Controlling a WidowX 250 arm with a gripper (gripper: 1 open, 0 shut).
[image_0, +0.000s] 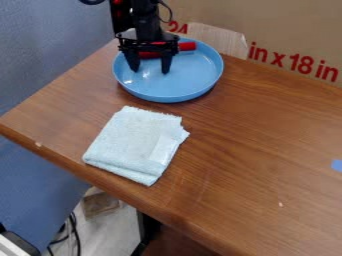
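A blue plate (181, 82) lies near the back left of the wooden table. A red object (185, 46) is at the plate's back, partly behind my black gripper (148, 62). The gripper hangs over the plate's left back part, its fingers pointing down close to the red object; I cannot see clearly what is between them. A folded white cloth (135, 145) lies in front of the plate.
The table (254, 170) is clear on the right, apart from a small blue patch at the right edge. A cardboard box (285, 35) stands behind. Cables hang off the left beside the table.
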